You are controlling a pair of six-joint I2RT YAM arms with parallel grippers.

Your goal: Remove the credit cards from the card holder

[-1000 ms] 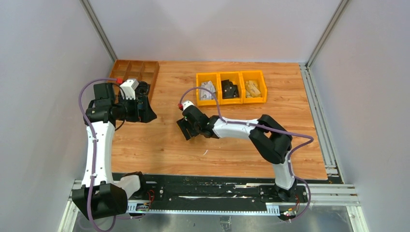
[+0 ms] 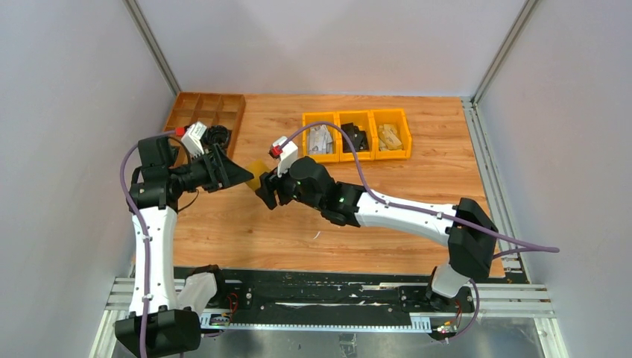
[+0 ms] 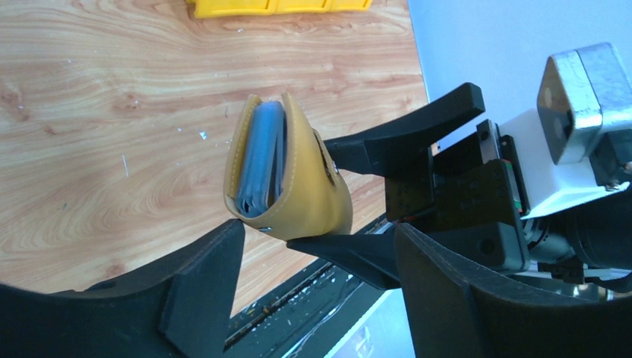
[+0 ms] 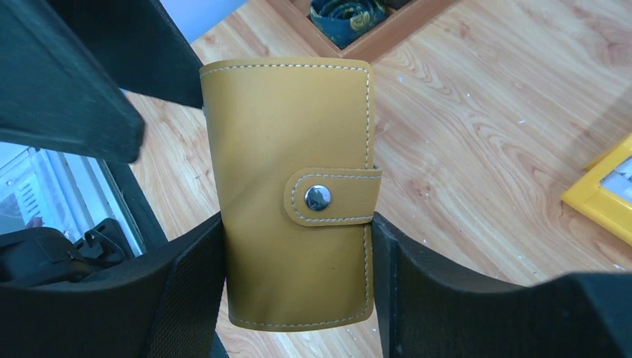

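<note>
Tan card holder [image 4: 291,134] is clamped by its sides in my right gripper, its snap strap fastened in the right wrist view. It is held above the table, with its top end toward my left gripper [image 2: 240,177]. The left wrist view looks into one end of the holder [image 3: 317,190], where a stack of bluish sleeves or cards [image 3: 262,153] shows between the covers. My left gripper's fingers [image 3: 205,276] stand apart with nothing visibly between them, close to the holder. Single cards cannot be told apart.
A yellow three-part bin [image 2: 356,158] with items inside stands at the back. A wooden compartment tray [image 2: 237,112] lies at the back left, partly behind the left arm. Bare table [image 2: 335,246] spreads in front of the right arm.
The card holder, not visible from above a second ago, has come into view in the right gripper. My left gripper shifted slightly right, and the two are now close together.
</note>
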